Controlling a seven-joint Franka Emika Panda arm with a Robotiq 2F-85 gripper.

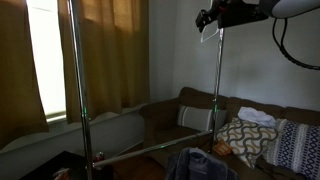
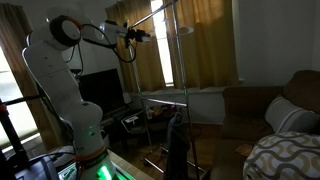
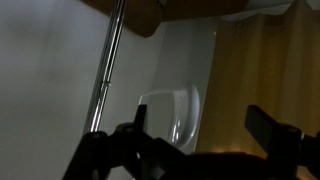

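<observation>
My gripper is high up near the top of a metal clothes rack. In the wrist view its dark fingers stand wide apart, so it is open. A pale, thin loop that looks like a hanger shows beyond and between the fingers; whether it touches them I cannot tell. That same hanger appears as a faint white outline just below the gripper in exterior view 1. A dark garment hangs low on the rack.
Behind the rack stand a brown sofa with patterned cushions and a white folded cloth. Yellow-brown curtains flank a bright window. A rack pole runs close by in the wrist view.
</observation>
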